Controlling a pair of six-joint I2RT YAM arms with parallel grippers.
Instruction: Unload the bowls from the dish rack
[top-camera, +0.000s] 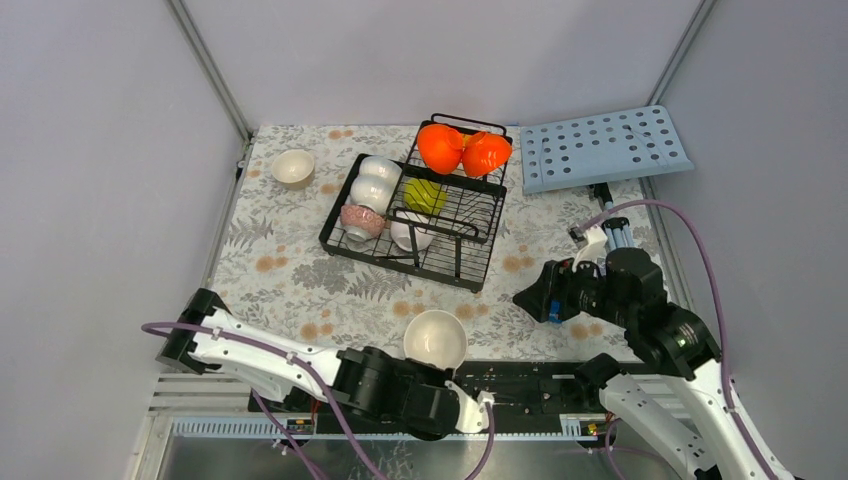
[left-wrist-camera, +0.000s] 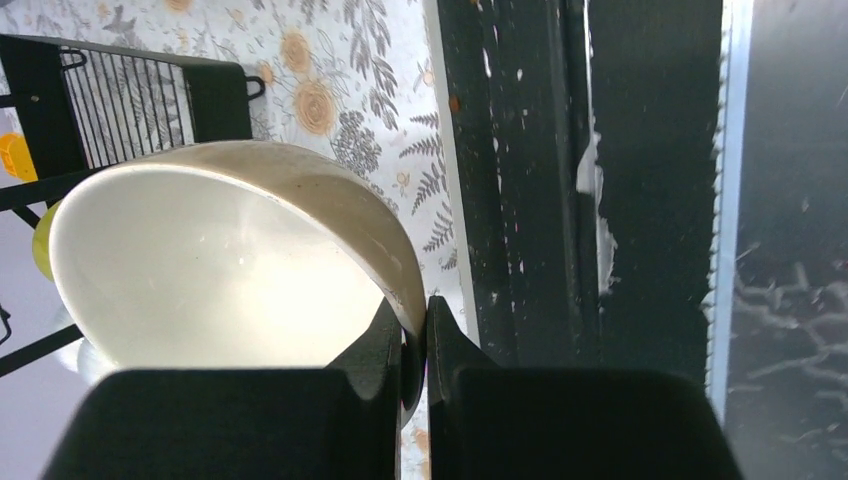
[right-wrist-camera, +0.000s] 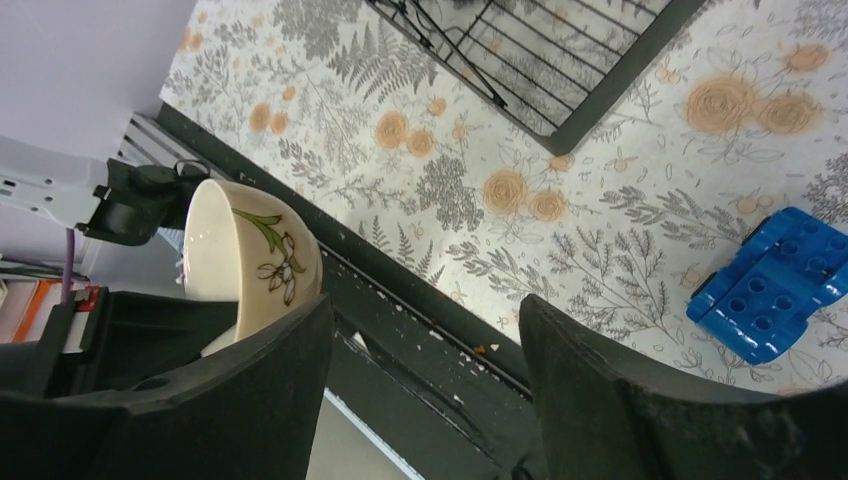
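Observation:
A cream bowl with a flower print outside is in the grip of my left gripper, which is shut on its rim near the table's front edge. The bowl is tipped, its hollow facing the left wrist camera. My right gripper hovers over the table's right side, part open, nothing between its fingers. The black dish rack holds white bowls, a pink bowl, another white bowl, a yellow-green bowl and orange bowls on its upper tier.
A second cream bowl rests at the table's back left. A blue toy block lies below the right gripper. A perforated blue-grey panel stands at the back right. Between rack and front edge the patterned table is mostly clear.

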